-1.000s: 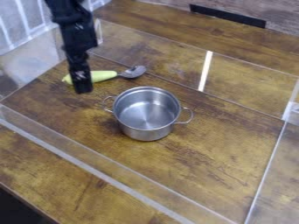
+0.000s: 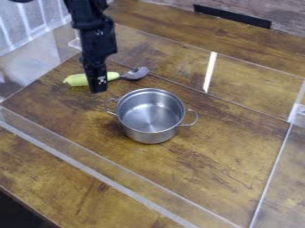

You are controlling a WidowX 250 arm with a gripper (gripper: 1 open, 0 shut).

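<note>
My gripper point(image 2: 98, 87) is a dark arm reaching down from the top left to just left of the pot, over a pale yellow-green elongated object point(image 2: 78, 79). It looks shut, with nothing visible between its fingers. A steel pot point(image 2: 152, 116) with two side handles stands on the wooden table, right of and below the gripper. A small silver spoon-like utensil point(image 2: 136, 73) lies behind the pot, beside the yellow-green object.
The wooden table point(image 2: 226, 169) is clear to the right and in front. Transparent panels edge the work area at the left and right.
Over the last second my gripper has moved slightly right, closer to the pot's left handle. The pot and other objects look unmoved.
</note>
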